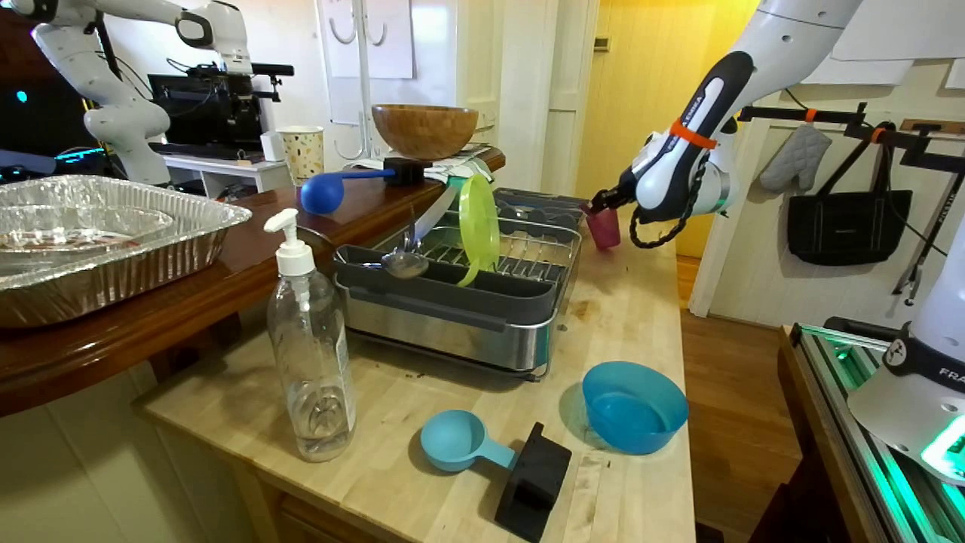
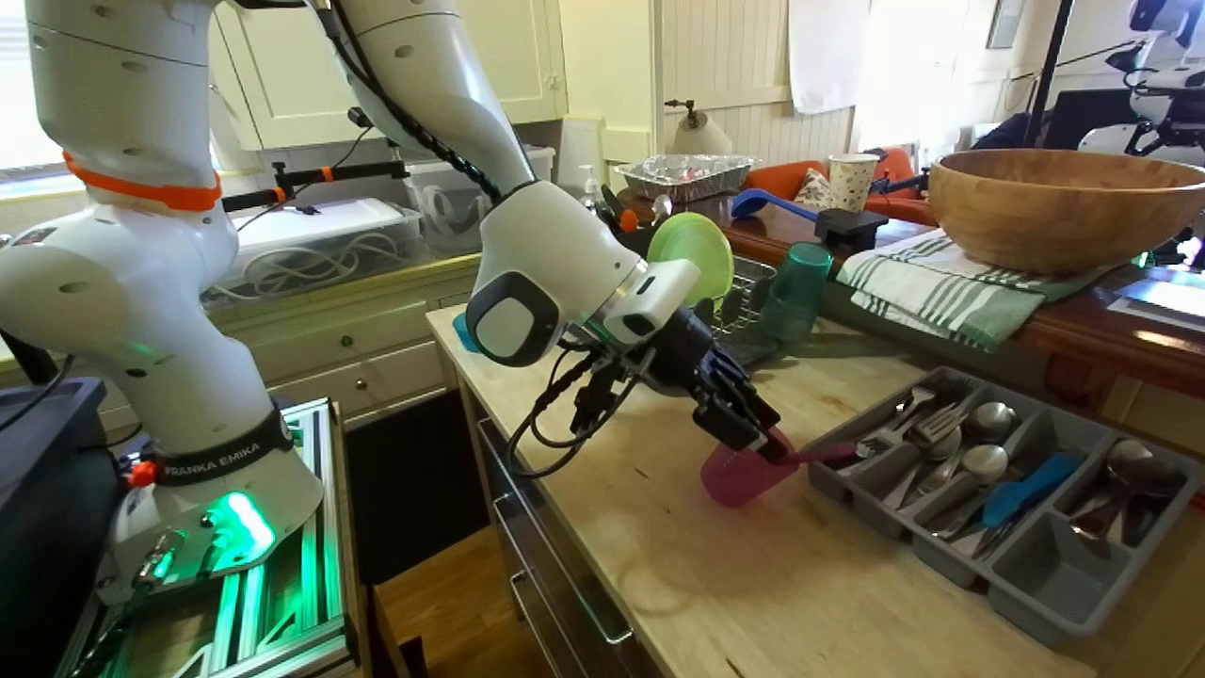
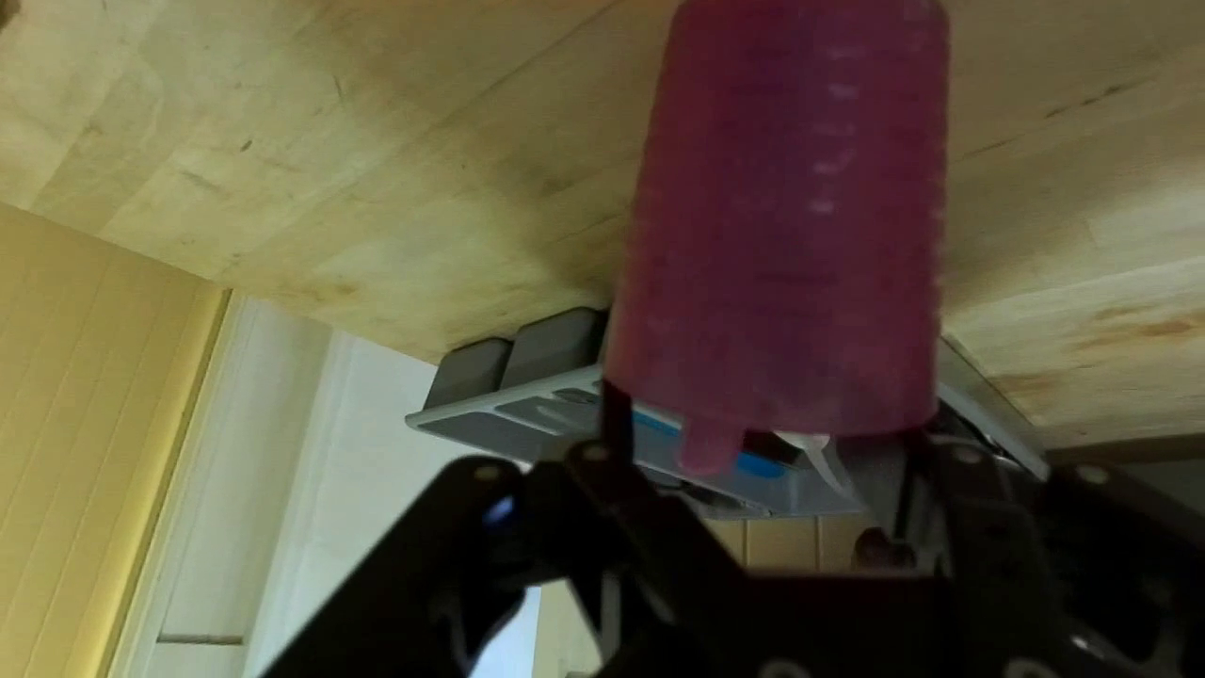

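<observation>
A translucent pink cup (image 2: 740,475) is tilted at my gripper's fingertips, above or against the wooden counter; whether it touches the wood is unclear. A pink handle (image 2: 825,453) sticks out past the cup's rim toward the cutlery tray. My gripper (image 2: 773,441) reaches down to the rim, its black fingers (image 2: 723,412) part way apart. From the wrist, the cup (image 3: 791,226) fills the middle, with dark fingers near both sides of its rim; firm hold cannot be made out. In exterior view 1 the gripper (image 1: 594,207) is beside the cup (image 1: 603,229).
The grey cutlery tray (image 2: 1101,588), full of spoons and forks, lies close to the cup. A dish rack (image 1: 434,312) holds a green plate (image 1: 479,226). Nearer exterior view 1 stand a blue bowl (image 1: 633,407) and a soap bottle (image 1: 312,380).
</observation>
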